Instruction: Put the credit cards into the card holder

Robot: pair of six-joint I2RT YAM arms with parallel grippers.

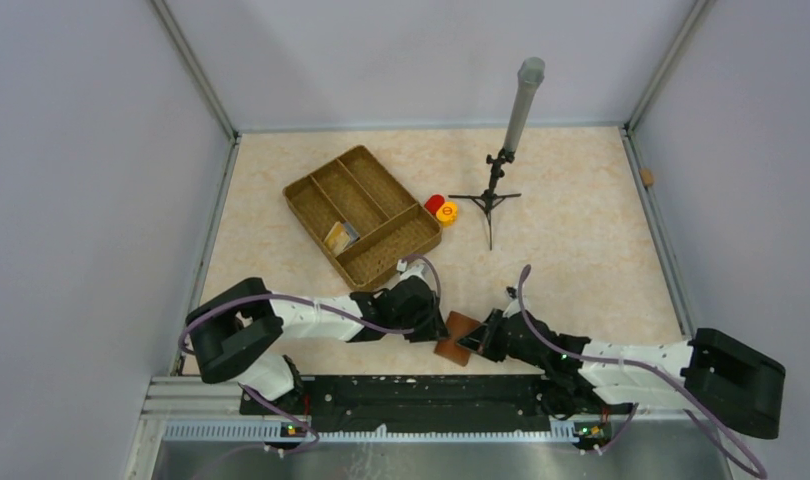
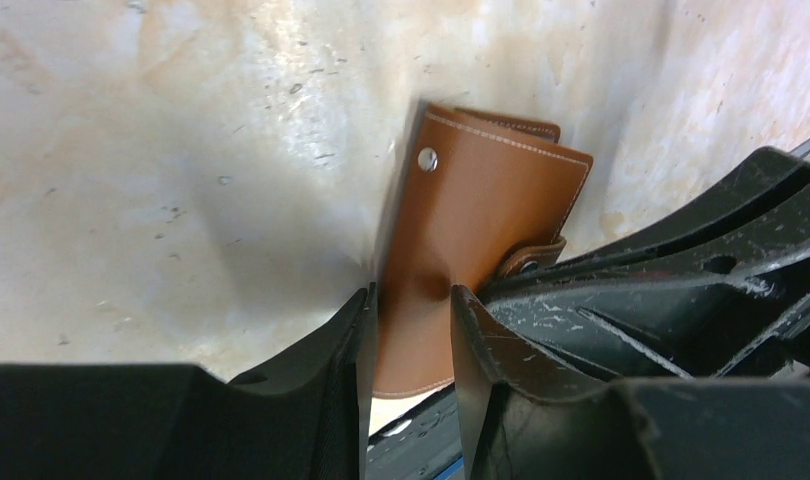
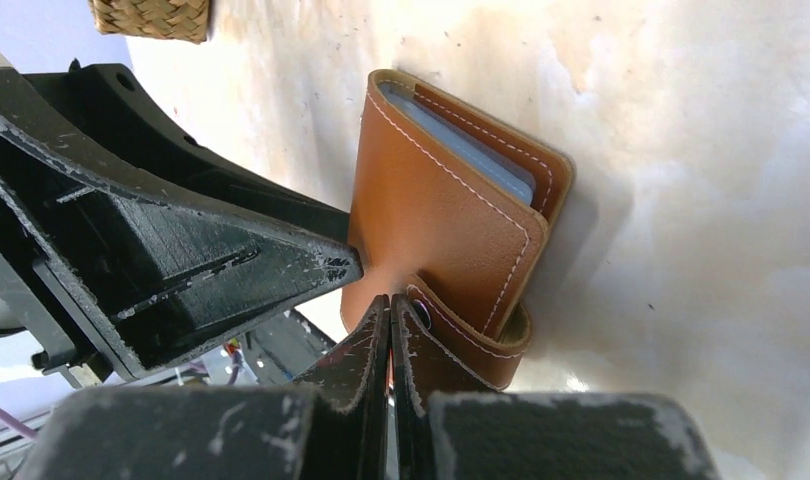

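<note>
The brown leather card holder (image 1: 454, 350) lies on the table near its front edge, between the two arms. Its clear inner sleeves (image 3: 471, 150) show at one end in the right wrist view, beside the snap strap (image 3: 461, 335). My left gripper is part open at the holder, its fingertips apart, with brown leather showing in the gap. At the strap, my right gripper is shut; whether thin leather is caught in it is hard to see. Several cards (image 1: 338, 237) lean in one compartment of the woven basket (image 1: 386, 242).
Behind the arms stands the basket, a red object (image 1: 434, 203) and a yellow object (image 1: 447, 212) touching its right corner. A small black tripod (image 1: 488, 198) with a grey post is farther back. Table at the right rear is bare.
</note>
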